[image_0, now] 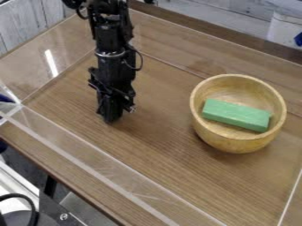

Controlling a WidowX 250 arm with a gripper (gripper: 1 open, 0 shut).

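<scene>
The black robot arm (112,53) reaches down from the top of the view to the left-middle of the wooden table. Its gripper (112,110) is low at the tabletop; the fingers are dark and small, so I cannot make out whether anything is between them. To its right a round tan bowl (236,135) holds a green block (236,115) lying across its inside.
The wooden table (141,177) is mostly clear in front and behind. Dark cables (30,203) lie off the table's left edge at the lower left. A white object (289,18) is at the top right corner.
</scene>
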